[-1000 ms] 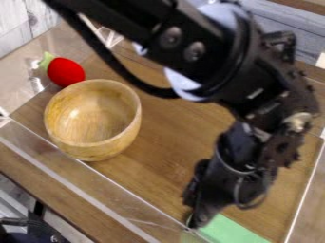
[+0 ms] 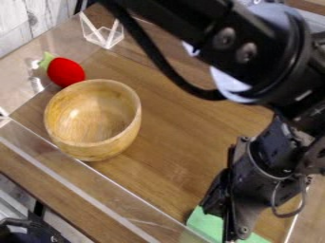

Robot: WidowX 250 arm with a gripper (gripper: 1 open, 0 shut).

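My gripper [image 2: 222,204] is low at the right, pointing down just over a light green flat object [image 2: 203,228] at the front of the wooden tray. Its dark fingers look close together; whether anything is between them is hard to make out. A wooden bowl [image 2: 93,138] stands at the left, apart from the gripper. Behind it lies a red plush object [image 2: 67,73] with a green top.
Clear plastic walls [image 2: 89,180] edge the wooden floor [image 2: 172,138]. A small clear-and-white holder [image 2: 102,28] sits at the back left. The middle of the floor is free.
The arm has shifted a little to the right and is now sharp rather than blurred, still low over the green object. The bowl and red object have not moved.
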